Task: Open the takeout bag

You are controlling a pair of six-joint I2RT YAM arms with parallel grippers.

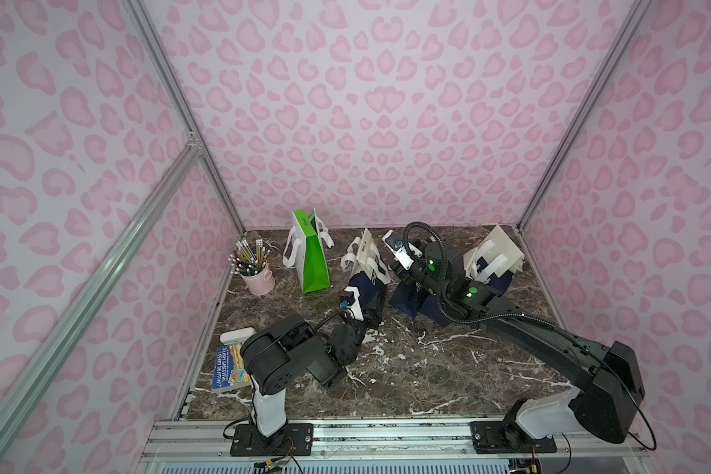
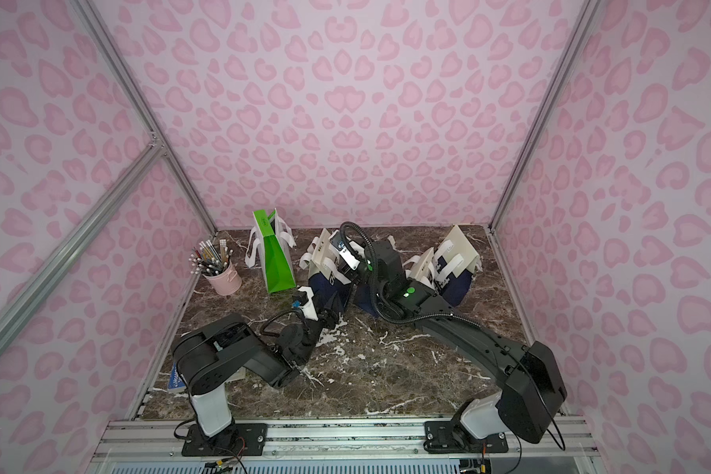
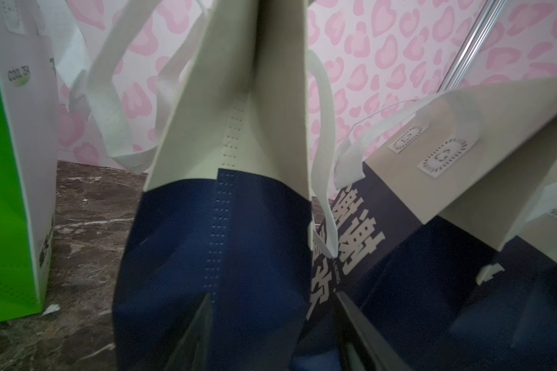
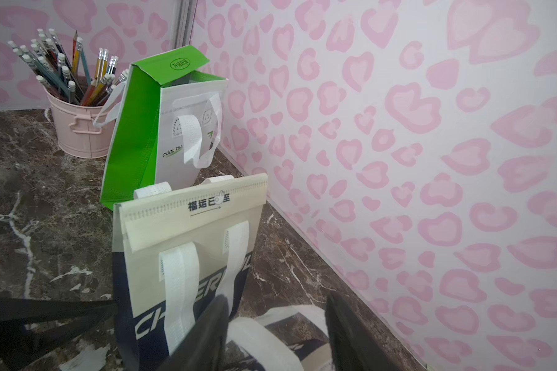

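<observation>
A navy and cream takeout bag point(image 4: 185, 272) stands upright in the middle of the table, its top flap folded over and its white handles hanging down. In the left wrist view, the narrow side of this bag point(image 3: 210, 247) fills the centre. My left gripper is open, low in front of that side; its dark fingers point(image 4: 43, 312) also show left of the bag in the right wrist view. Beside the bag, on its right, my right gripper stands open with a white bag handle seen between its fingers.
A green and white bag point(image 1: 312, 256) and a pink pencil cup point(image 1: 258, 280) stand to the left. More navy and cream bags point(image 3: 439, 204) lean close on the right. A blue book point(image 1: 230, 366) lies front left; the front middle is clear.
</observation>
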